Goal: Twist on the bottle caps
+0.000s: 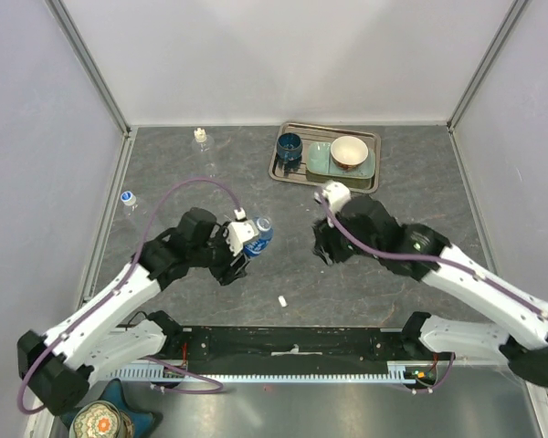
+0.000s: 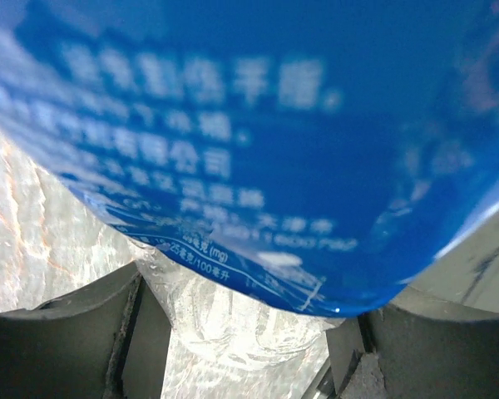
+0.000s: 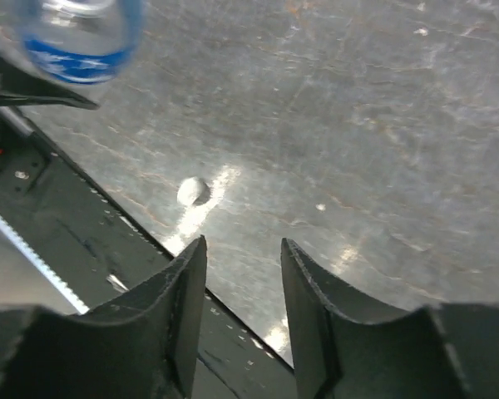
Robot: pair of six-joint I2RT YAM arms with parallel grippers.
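In the top view my left gripper [image 1: 237,258] is shut on a clear bottle with a blue label [image 1: 257,242], held above the table. The left wrist view shows the label [image 2: 233,150] close up and the bottle's clear lower part [image 2: 241,328] between the fingers. The bottle's mouth [image 1: 264,222] appears uncapped. To the right of it, my right gripper is partly open with nothing between its fingers. A small white piece, apparently a cap [image 1: 282,301], lies on the table near the front edge; it also shows as a whitish spot [image 3: 191,191] in the right wrist view.
At the back left stand a bottle with a whitish cap [image 1: 200,135] and one with a blue cap [image 1: 128,198]. A tray [image 1: 287,130] at the back holds a dark blue cup [image 1: 289,146] and a white bowl [image 1: 350,151]. The table's front right is clear.
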